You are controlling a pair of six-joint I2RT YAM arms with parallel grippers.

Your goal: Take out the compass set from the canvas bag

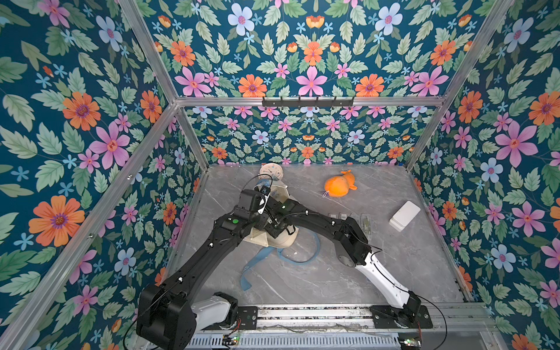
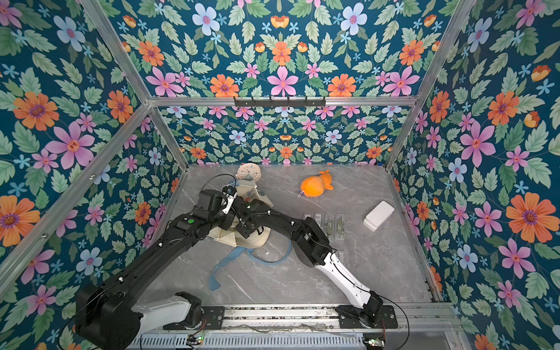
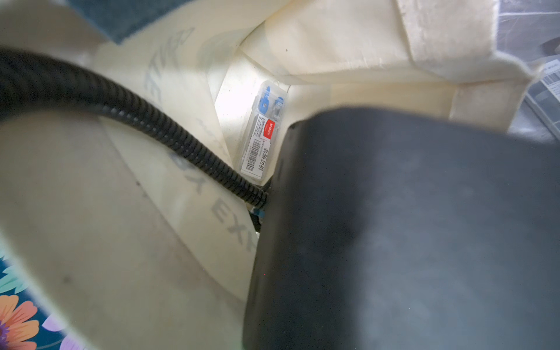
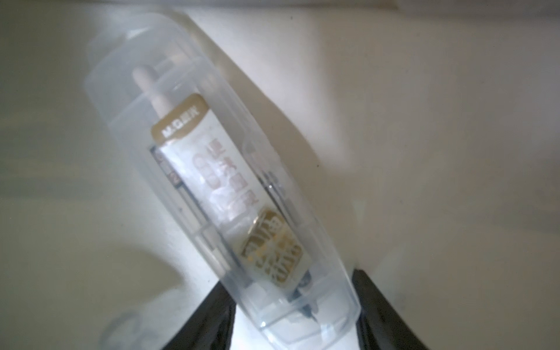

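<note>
The cream canvas bag (image 1: 274,240) lies on its side at the left of the table. My left gripper (image 1: 263,201) is at the bag's upper edge, shut on canvas; its fingertips are hidden. Inside the bag, my right gripper is part open, its fingers (image 4: 373,312) on either side of the near end of a clear case (image 4: 224,175) with a white and gold label. Firm contact cannot be made out. In the left wrist view, a clear case (image 3: 262,134) with blue parts and a red-and-white barcode label lies inside the bag. Whether both views show one case is unclear.
The blue strap (image 1: 256,262) trails over the table in front of the bag. An orange plush toy (image 1: 339,184), a white box (image 1: 404,215) and several clear cases (image 2: 339,226) lie to the right. A round patterned item (image 2: 249,171) sits behind the bag.
</note>
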